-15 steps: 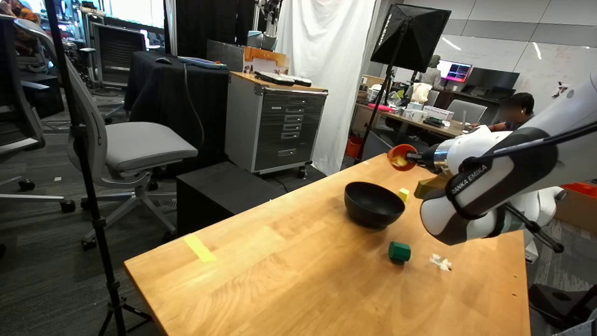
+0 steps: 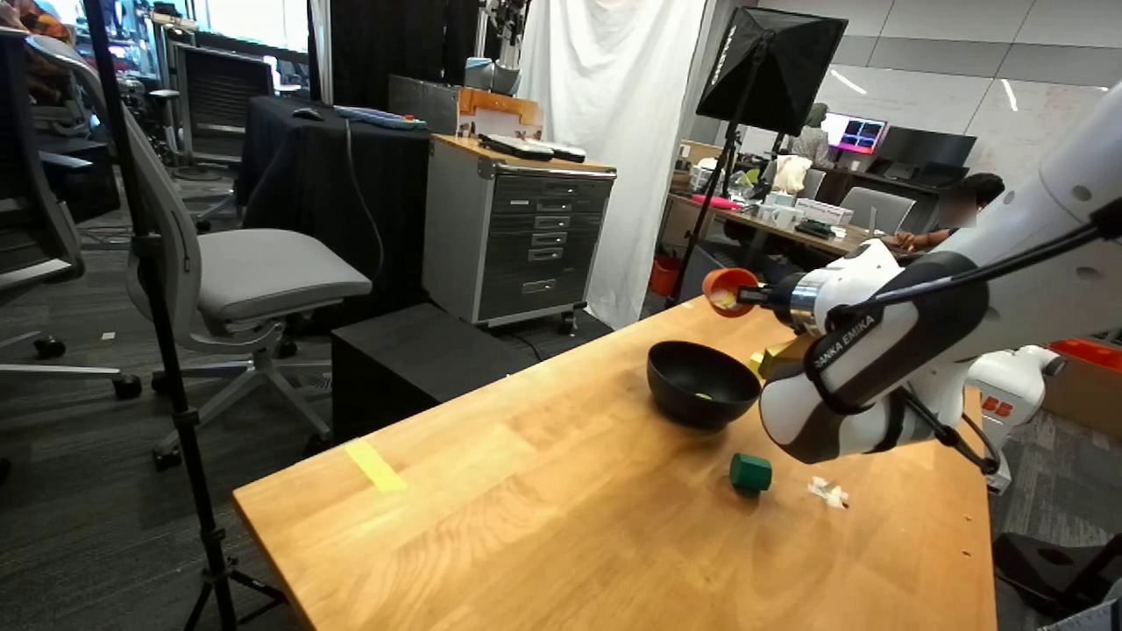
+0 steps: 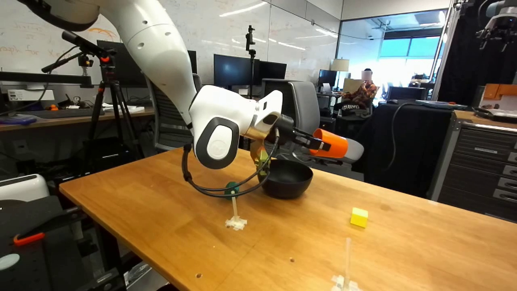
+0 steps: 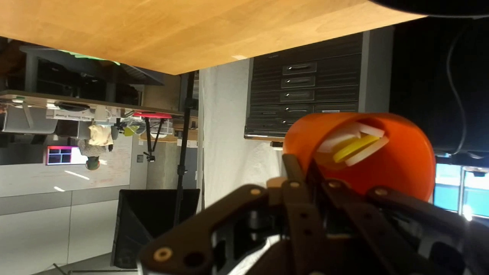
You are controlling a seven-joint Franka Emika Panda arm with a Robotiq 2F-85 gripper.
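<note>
An orange cup (image 2: 725, 289) is held above the table's far edge, tipped on its side, its mouth toward the first exterior camera. My gripper is shut on the cup's wall near the rim; the same gripper (image 3: 323, 145) shows from the side in the second exterior view. Inside the cup (image 4: 403, 156) lie a few white and yellow pieces (image 4: 355, 146). A black bowl (image 2: 702, 385) stands upright on the table, below and in front of the cup in the first exterior view, with a small yellowish bit (image 2: 704, 396) inside.
A green block (image 2: 749, 472) lies near the bowl, beside a taped patch (image 2: 828, 491). A yellow cube (image 3: 359, 217) sits on the table (image 3: 310, 233). The table's left part in the first exterior view is clear except for yellow tape (image 2: 374, 464).
My arm and the orange cup have moved left and slightly up in the first exterior view, closer to above the bowl. The bowl and green block have stayed put.
</note>
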